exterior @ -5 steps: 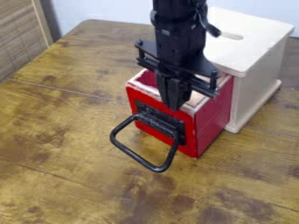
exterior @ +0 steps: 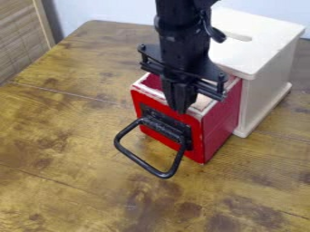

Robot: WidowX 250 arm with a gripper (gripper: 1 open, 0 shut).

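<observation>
A red wooden box (exterior: pixel 218 127) with an open, pale-rimmed top stands on the wooden table, a black loop handle (exterior: pixel 169 172) jutting from its front. My black gripper (exterior: pixel 180 101) points down over the box's top near the front edge, its fingers shut and close together. I see nothing held; whether the tips are inside or just above the opening is hard to tell.
A cream wooden stool or box (exterior: pixel 263 68) stands directly behind and right of the red box. The table (exterior: pixel 67 154) is clear to the left and front. A woven panel (exterior: pixel 18 41) is at the upper left.
</observation>
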